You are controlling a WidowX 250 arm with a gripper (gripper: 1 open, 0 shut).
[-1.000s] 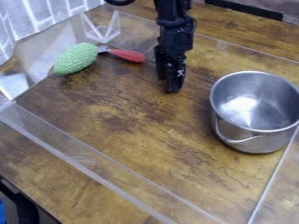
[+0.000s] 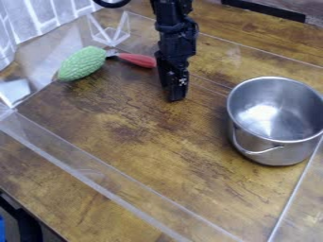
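My black gripper point(image 2: 175, 87) reaches down from the top centre to low over the wooden table. A red-handled utensil point(image 2: 138, 60) lies just left of it, partly behind the arm, and a green textured object point(image 2: 82, 63) lies further left. Whether the fingers are open or shut is unclear, as they are dark and small.
A steel pot point(image 2: 273, 148) stands on the right. The wooden table point(image 2: 132, 156) is clear in the middle and front, inside transparent edging. A pale cloth or plastic lies at the upper left.
The gripper has moved slightly to the left. The objects on the table appear unmoved.
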